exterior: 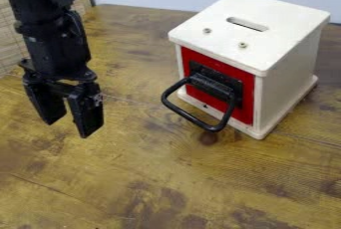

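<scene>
On the right of the camera view stands a white wooden box point(281, 84) with a slot and two screws on its flat top. Its red front panel point(242, 77) carries a black latch with a large black loop handle point(181, 112) sticking out toward the front left. My black gripper point(66, 109) hangs at the left, open, apart from the handle, with nothing between its fingers.
The wooden tabletop point(160, 193) is clear in front of the box and below the gripper. A woven mat point(8, 49) shows at the far left edge, and a pale wall runs along the back.
</scene>
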